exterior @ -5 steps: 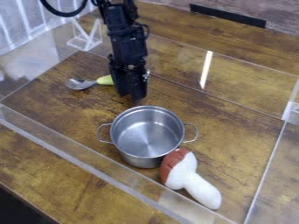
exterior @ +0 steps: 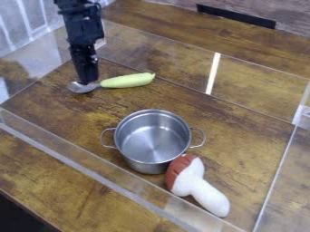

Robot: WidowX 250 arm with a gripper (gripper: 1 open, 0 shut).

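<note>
My black gripper (exterior: 85,72) is at the upper left, low over a silver spoon-like utensil (exterior: 82,87); its fingers look shut, and whether they touch the utensil is unclear. A pale green vegetable toy (exterior: 129,81) lies just to the right of it. A steel pot (exterior: 151,143) with two handles stands near the middle. A white toy mushroom with a red cap (exterior: 206,193) lies at the pot's lower right.
Clear plastic walls (exterior: 97,156) border the wooden work area (exterior: 230,118). The right and back of the wood surface are mostly free.
The gripper has moved left and slightly back, from in front of the green toy near the pot to over the utensil, uncovering the green toy.
</note>
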